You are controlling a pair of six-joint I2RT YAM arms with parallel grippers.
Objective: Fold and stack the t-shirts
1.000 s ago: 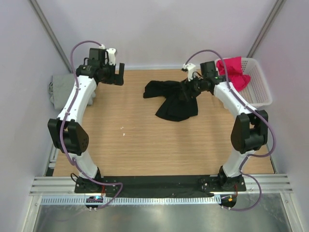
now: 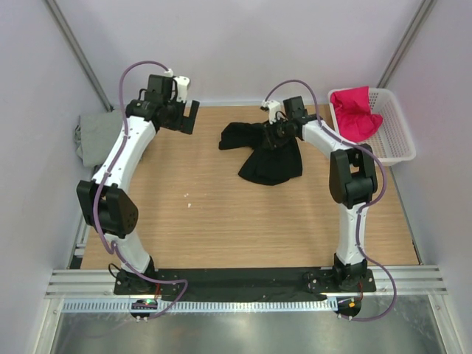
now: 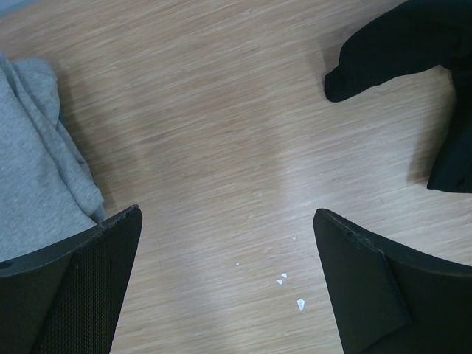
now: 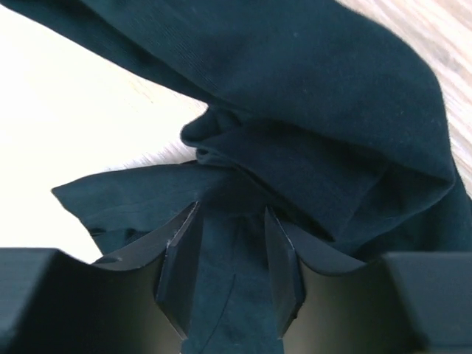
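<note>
A dark, crumpled t-shirt lies at the middle back of the table, with loose folds and a flap to the left, filling much of the right wrist view. My right gripper is low over it, part open, its fingertips at the cloth; whether they pinch any is not clear. My left gripper hangs open above bare wood, left of the dark shirt. A grey folded cloth lies at the left edge.
A white basket holding red cloth stands at the back right. The table's front and middle are clear.
My right gripper has moved left and down onto the dark shirt. My left gripper has shifted slightly right. The shirt looks about the same.
</note>
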